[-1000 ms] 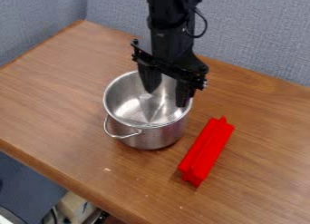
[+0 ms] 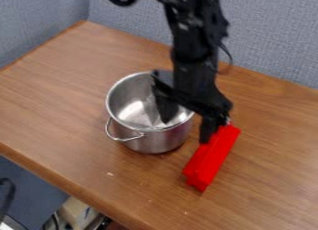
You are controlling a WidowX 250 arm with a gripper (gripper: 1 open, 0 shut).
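My black gripper (image 2: 189,111) is lowered over the right side of a steel pot (image 2: 147,131), open, with one side reaching into the pot and the other near the upper end of a red bar (image 2: 209,162). The red bar lies on the wooden table just right of the pot. Whether the fingers touch the bar or the pot is hard to tell.
The wooden table (image 2: 74,94) is clear to the left and right. Grey padded walls (image 2: 273,38) stand behind it. A dark edge with cables lies at the bottom left.
My gripper has moved down and to the right, toward the pot's right rim and the red bar. The pot and bar have not visibly moved.
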